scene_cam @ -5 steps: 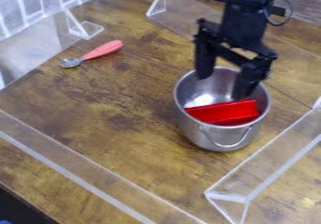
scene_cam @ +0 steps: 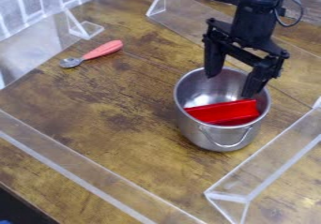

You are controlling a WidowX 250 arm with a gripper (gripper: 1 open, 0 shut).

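Note:
A steel pot (scene_cam: pixel 213 134) with a wire handle stands on the right of the wooden table. A red block (scene_cam: pixel 223 112) lies inside it. My black gripper (scene_cam: pixel 236 73) is open above the pot, its two fingers spread over the rim area, with nothing seen between them.
A spoon with a pink handle (scene_cam: pixel 101 49) lies at the upper left. Clear plastic walls edge the table at the top, lower left and right. Apart from the spoon, the left and middle of the table (scene_cam: pixel 100 115) are clear.
Compared with a second ago, the gripper sits slightly further right over the pot and appears sharper. The pot, block and spoon have not visibly moved.

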